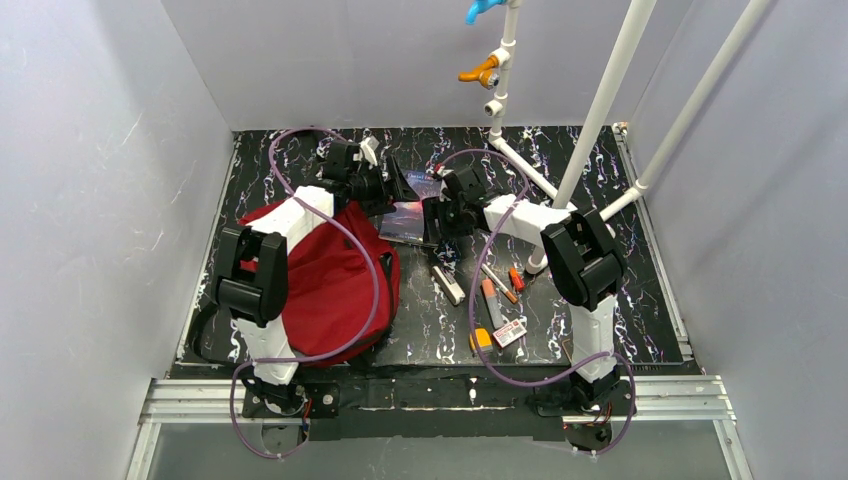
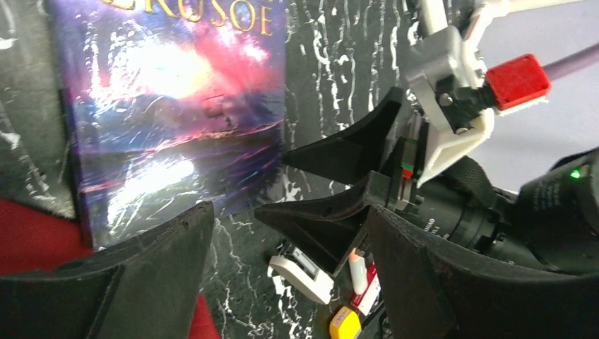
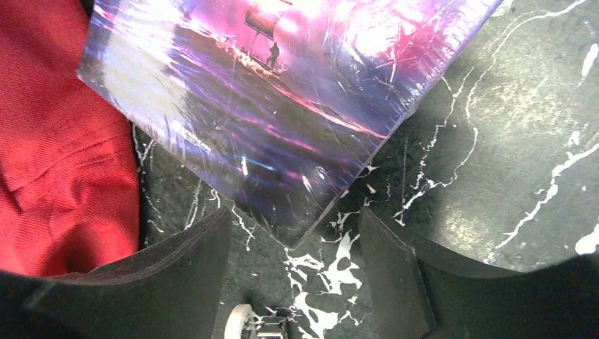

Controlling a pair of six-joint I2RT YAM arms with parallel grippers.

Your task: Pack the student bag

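Observation:
A purple and blue book [image 1: 405, 222] with "CRUSOE" on its cover lies on the black marbled table, right of the upper part of the red bag [image 1: 330, 290]. My left gripper [image 1: 400, 204] is open above the book's left side, nothing between its fingers. From the right, my right gripper [image 1: 431, 225] has its fingers over the book's right edge. In the right wrist view its fingers [image 3: 201, 251] stand apart, and the near corner of the book [image 3: 289, 219] shows between them; contact cannot be told. The left wrist view shows the cover [image 2: 184, 120] flat.
On the table to the front lie a white stapler [image 1: 448, 285], a pen [image 1: 500, 284], a small red item [image 1: 517, 280], an orange-ended stick [image 1: 491, 303], a yellow item [image 1: 481, 341] and a small white box [image 1: 509, 333]. White pipes [image 1: 610, 90] rise at the right.

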